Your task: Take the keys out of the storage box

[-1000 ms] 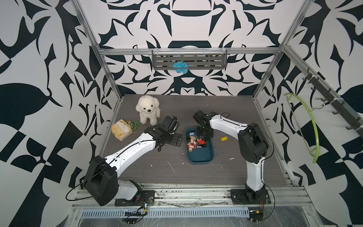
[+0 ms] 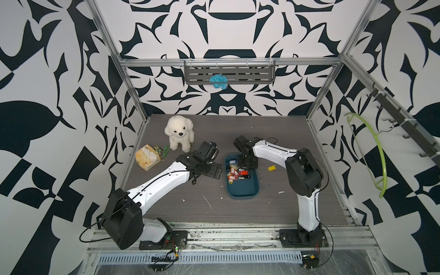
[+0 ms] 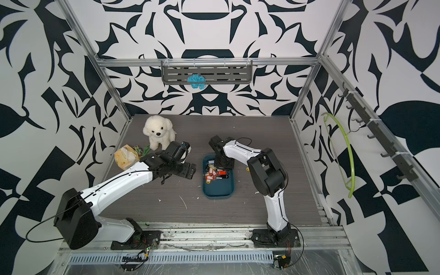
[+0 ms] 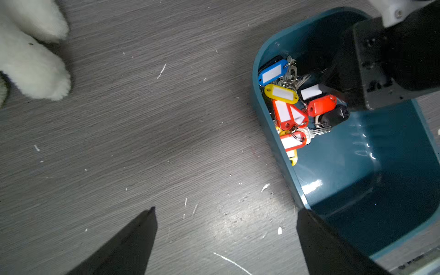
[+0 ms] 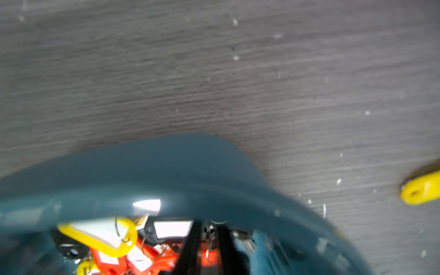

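Note:
A blue-green storage box (image 2: pixel 243 191) sits mid-table, with keys on coloured tags heaped in its far left part. Seen from the left wrist, the pile holds a blue tag (image 4: pixel 273 72), a yellow tag (image 4: pixel 281 94), several red ones and black ones, with metal keys (image 4: pixel 317 132) among them. My right gripper reaches down inside the box, its fingers a narrow gap apart. A red tag (image 5: pixel 209 257) and a ring show in that gap; whether they are gripped is unclear. My left gripper is open and empty above the table, left of the box.
A yellow tag (image 2: pixel 271 167) lies on the table right of the box. The white plush dog (image 2: pixel 179 133) and a bread-like package (image 2: pixel 147 157) stand at the far left. The table's front is mostly clear.
The right gripper has shifted slightly lower and the red tag beside it looks a little displaced. The left arm is almost still.

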